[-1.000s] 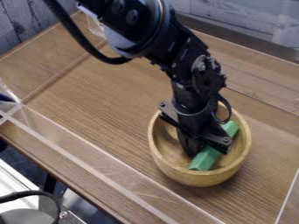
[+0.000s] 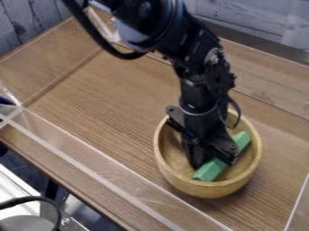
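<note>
My black gripper [image 2: 201,146] reaches down into a light wooden bowl [image 2: 182,180] at the right of the table, its lower part over the bowl's left and middle. A green block [image 2: 214,168] lies slanted inside the bowl at the right, beside the fingertips. The fingertips are dark and crowded against the block, so whether anything is between them is hard to see.
The wooden tabletop [image 2: 103,104] is bare to the left and behind the bowl. A clear strip edges the table at the front left, with a white object and dark cable below it. A grey wall stands behind.
The arm has shifted slightly, its upper part moving up and back. The green block sits at a slightly different angle in the bowl, with more of it showing.
</note>
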